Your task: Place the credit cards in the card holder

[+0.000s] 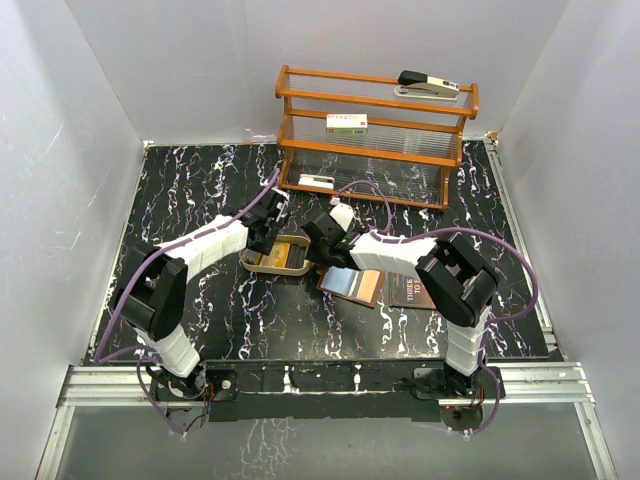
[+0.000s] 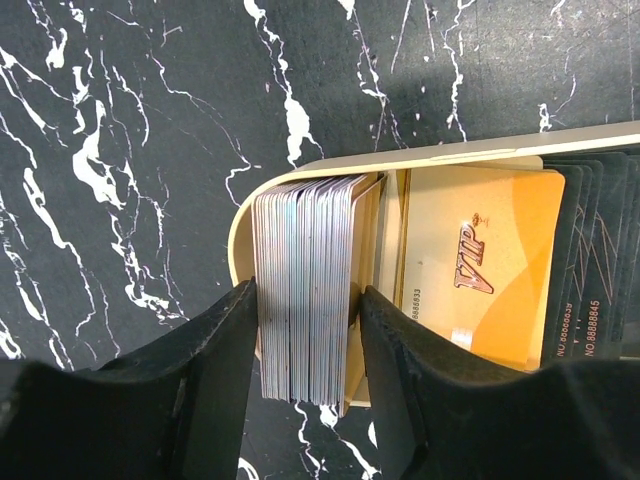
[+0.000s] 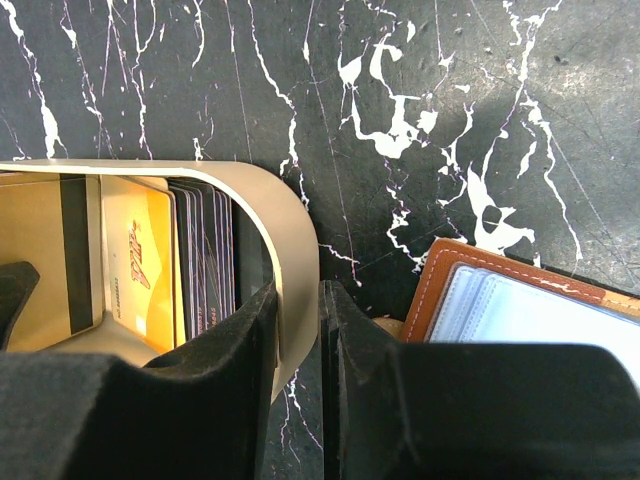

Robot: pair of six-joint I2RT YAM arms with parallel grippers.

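In the left wrist view, a thick stack of pale-edged cards fills the left end of a tan tray. An orange VIP card and black cards lie farther right in it. My left gripper is part open, one finger to each side of the pale stack; whether they touch it I cannot tell. My right gripper is shut on the curved end wall of the tray. Beside it, the brown card holder lies open with pale blue sleeves showing, partly hidden by the right arm from above.
At the back stands a wooden rack bearing a stapler and a small box. A dark brown booklet lies right of the card holder. The marble tabletop in front is clear.
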